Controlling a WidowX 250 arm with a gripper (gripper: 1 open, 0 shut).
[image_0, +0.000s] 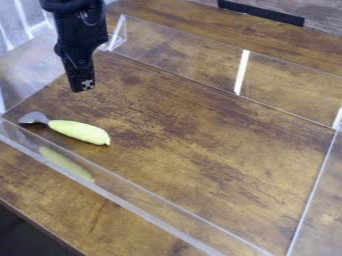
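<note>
My black gripper hangs at the upper left of the camera view, raised above the wooden surface, shut with nothing visible between its fingers. Below it a pale yellow-green elongated object, perhaps a toy vegetable, lies on the wood. A small grey piece, possibly a spoon or a handle, is at its left end; whether the two are joined I cannot tell.
Clear low walls enclose the wooden work area. Its middle and right are bare. A dark strip shows at the back, outside the walls.
</note>
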